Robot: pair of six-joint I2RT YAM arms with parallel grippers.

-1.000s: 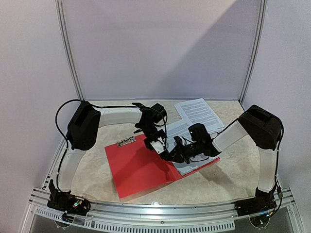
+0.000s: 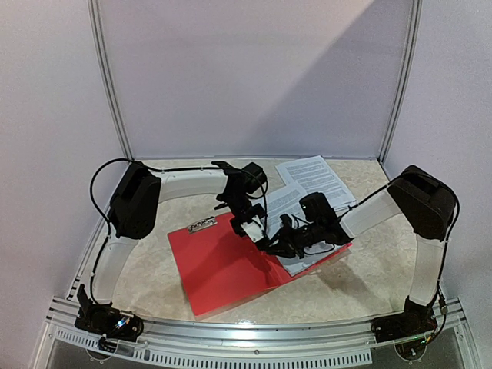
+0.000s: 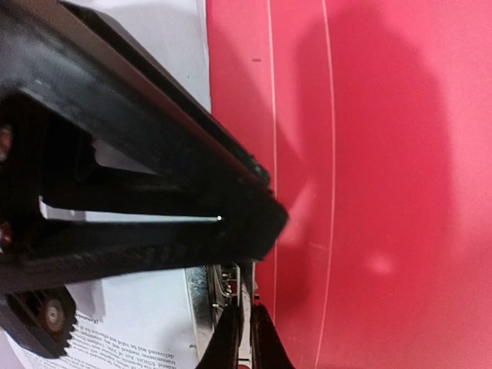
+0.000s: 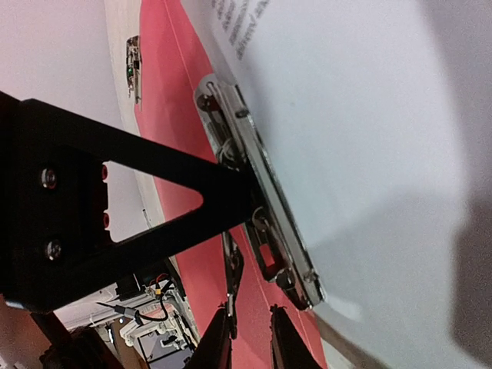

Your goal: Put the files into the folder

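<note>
The red folder (image 2: 219, 269) lies open, with printed files (image 2: 284, 202) on its right half and beyond its far edge. A metal clip (image 4: 273, 231) runs by the spine along the edge of the white sheets (image 4: 369, 154); whether it pins them I cannot tell. My left gripper is shut on the clip's thin metal lever (image 3: 245, 296). Close against it at the spine is my right gripper (image 2: 278, 247), slightly open with its fingertips beside the lever's end. Both grippers hide much of the clip in the top view.
A second metal clip (image 2: 202, 224) sits at the folder's far left corner. One sheet (image 2: 317, 178) lies behind the folder on the table. Bare table (image 2: 150, 284) shows to the left and in front. My arms nearly meet over the spine.
The folder has shifted slightly to the right. Both grippers have moved a little the same way, and the right arm's elbow has swung outward.
</note>
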